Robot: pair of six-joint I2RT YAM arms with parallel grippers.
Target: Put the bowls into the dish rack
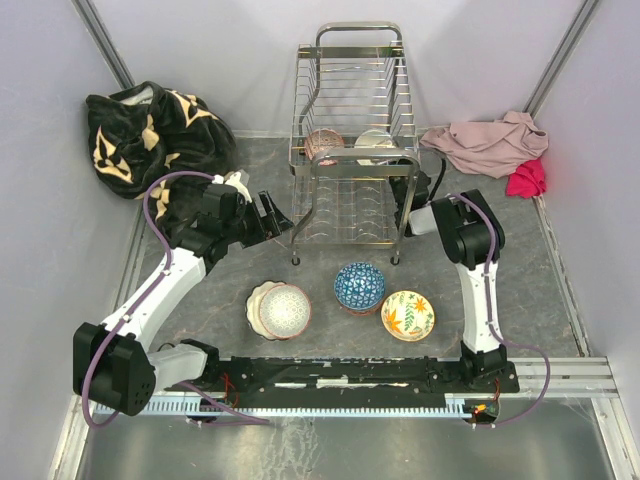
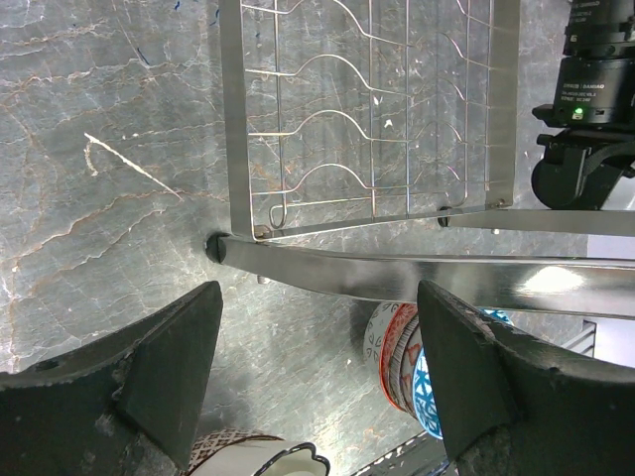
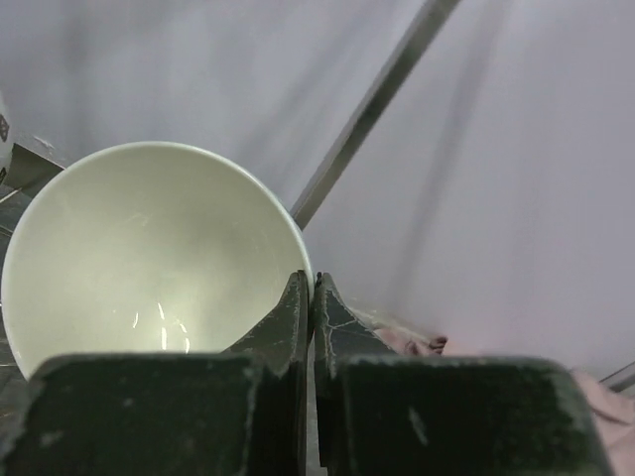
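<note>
A two-tier metal dish rack (image 1: 343, 230) stands at back centre, holding a pink patterned bowl (image 1: 323, 140) and a cream bowl (image 3: 149, 253). My right gripper is shut beside the rack, at the cream bowl's rim; whether the rim is between the fingertips is unclear. My left gripper is open and empty at the rack's left side. In front lie stacked pale bowls (image 1: 285, 310), blue patterned bowls (image 1: 359, 285) and a floral bowl (image 1: 407, 315).
A dark blanket (image 1: 150, 140) lies at back left, pink cloth (image 1: 480, 140) and red cloth (image 1: 525, 180) at back right. Floor is clear left and right of the rack.
</note>
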